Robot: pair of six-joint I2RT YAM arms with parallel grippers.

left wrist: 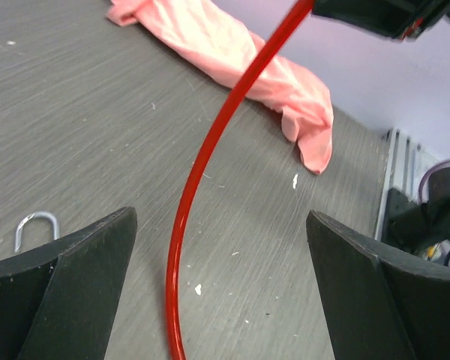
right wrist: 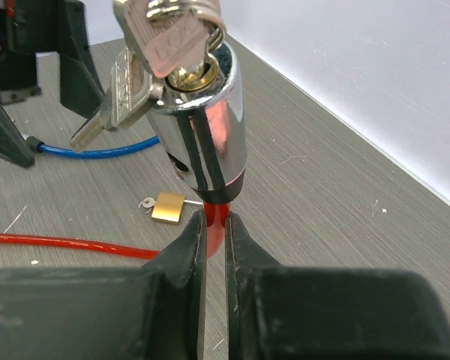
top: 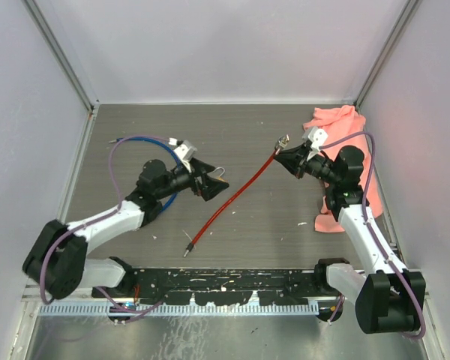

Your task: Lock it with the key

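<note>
The red cable lock has a chrome head [right wrist: 210,139] with keys [right wrist: 172,45] at its top. My right gripper is shut on the red cable [right wrist: 214,232] just below that head, holding it up. From there the cable runs down and left in the top view, to its free metal tip [top: 187,250]. My left gripper [top: 219,185] stands open, with nothing gripped. In the left wrist view the red cable [left wrist: 186,199] crosses the space beyond its parted fingers [left wrist: 97,277].
A small brass padlock [right wrist: 169,208] lies on the table, partly hidden by the left gripper from above. Behind the left arm curves a blue cable [top: 165,147]. A pink cloth [top: 337,124] covers the right side. The table's back middle is clear.
</note>
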